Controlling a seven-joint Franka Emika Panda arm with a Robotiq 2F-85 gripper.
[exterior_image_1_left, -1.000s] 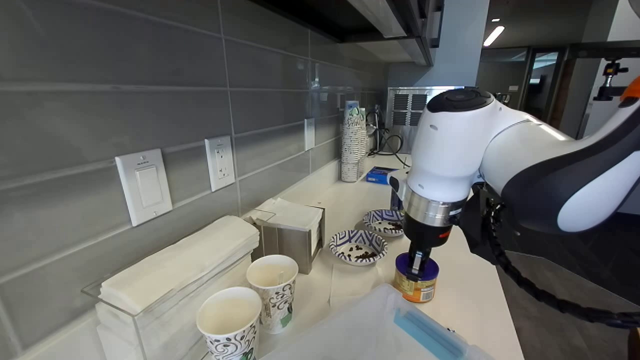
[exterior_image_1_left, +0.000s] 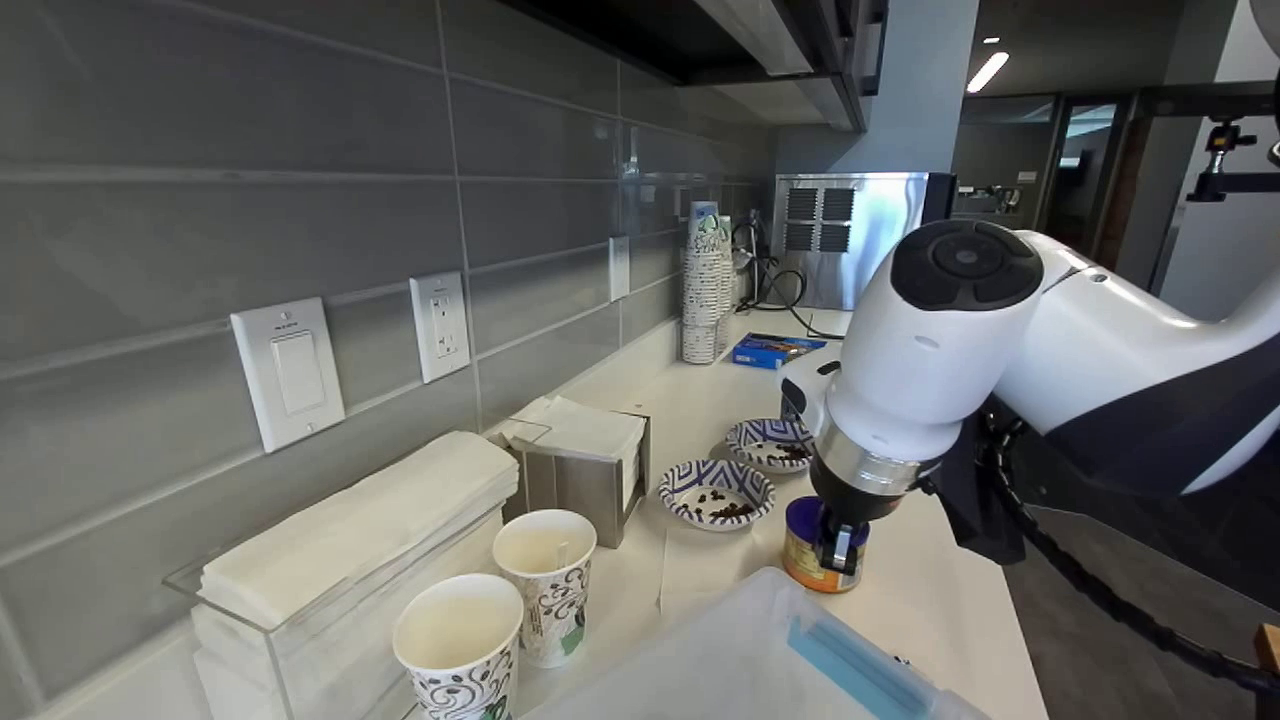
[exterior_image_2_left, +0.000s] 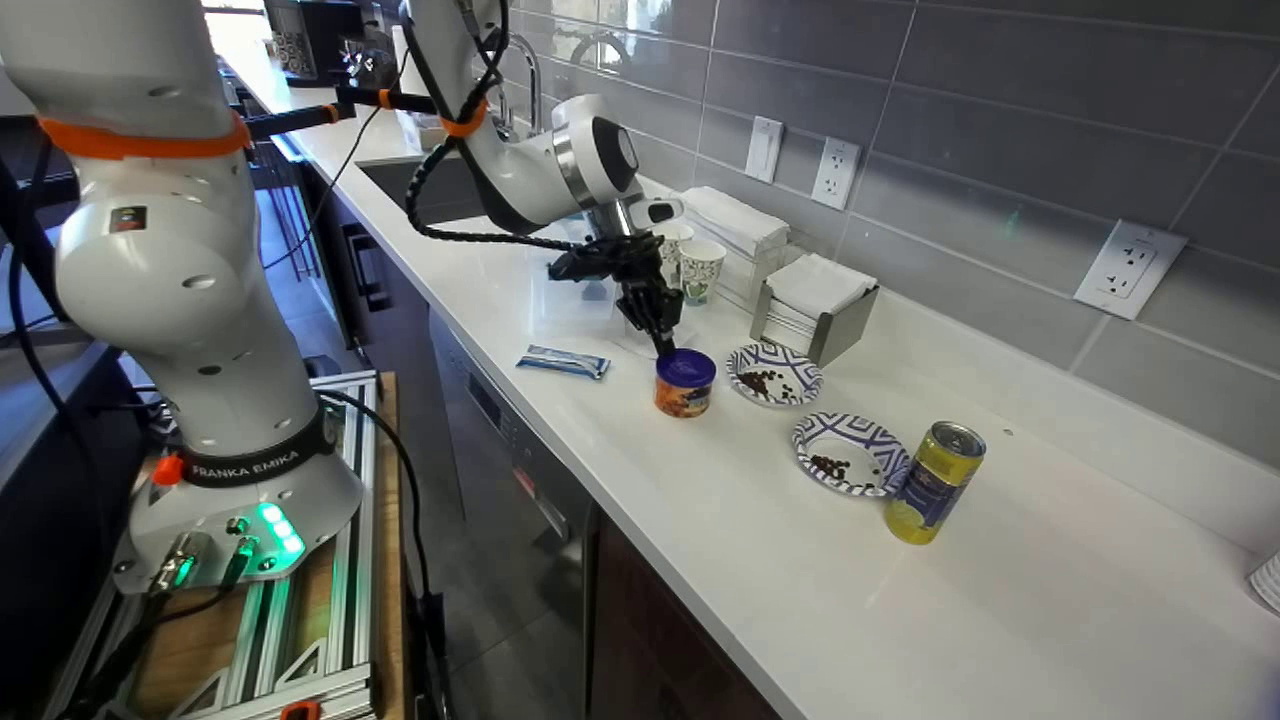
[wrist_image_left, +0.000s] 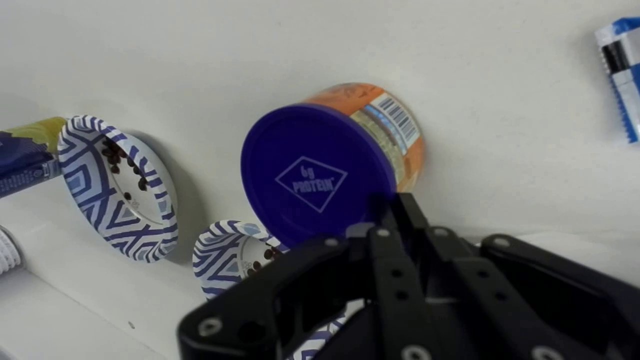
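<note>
An orange tub (exterior_image_2_left: 683, 397) with a purple lid (wrist_image_left: 300, 162) stands upright on the counter; the lid reads "6g PROTEIN". My gripper comes down at the lid's edge, its fingers close together on the rim. Fingers (wrist_image_left: 411, 210) show at the lower right of the lid in the wrist view, though the dark metal hides the exact contact. Exterior view 1 has the gripper (exterior_image_1_left: 840, 554) against the near side of the tub (exterior_image_1_left: 806, 574). From exterior view 2, the gripper (exterior_image_2_left: 663, 348) touches the lid's back edge.
Two patterned bowls (exterior_image_2_left: 771, 353) with small dark pieces sit beside the tub, and a yellow-blue can (exterior_image_2_left: 933, 482) stands past them. A wrapped bar (exterior_image_2_left: 564, 362) lies near the counter's front edge. Paper cups (exterior_image_1_left: 549, 576), napkins (exterior_image_1_left: 360, 528) and a clear plastic bin (exterior_image_1_left: 720, 654) are close by.
The arm has tilted and its wrist has swung over. The tub has turned, so its barcode no longer shows in exterior view 1, and it has shifted slightly left there.
</note>
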